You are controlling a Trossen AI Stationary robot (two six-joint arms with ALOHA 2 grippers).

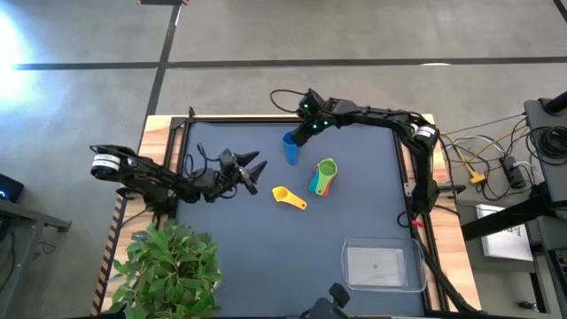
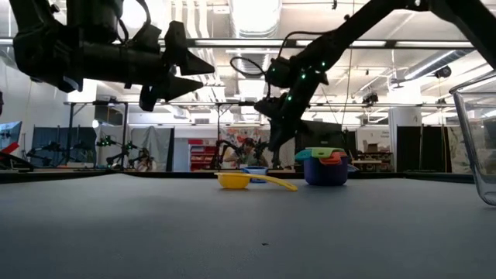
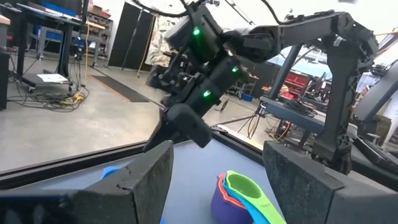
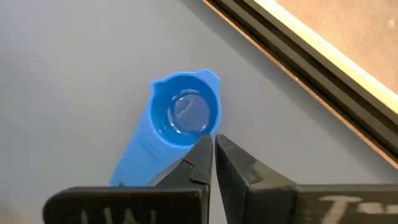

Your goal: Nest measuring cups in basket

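Note:
A blue measuring cup (image 4: 186, 109) lies on the mat near its far edge, its handle running down-left in the right wrist view. My right gripper is shut above and beside that cup, its fingertips together and nothing between them. A nested stack of cups, with a green cup (image 3: 244, 186) on top of a purple cup (image 3: 227, 208), stands nearer the mat's middle. Apart from these, a yellow cup (image 1: 289, 198) lies on the mat. My left gripper hangs open and empty at the left side; the stack shows beyond its fingers.
A clear plastic basket (image 1: 384, 265) stands at the near right, and nothing shows inside it. A leafy plant (image 1: 171, 266) fills the near left corner. Black rails border the mat, whose middle front is clear.

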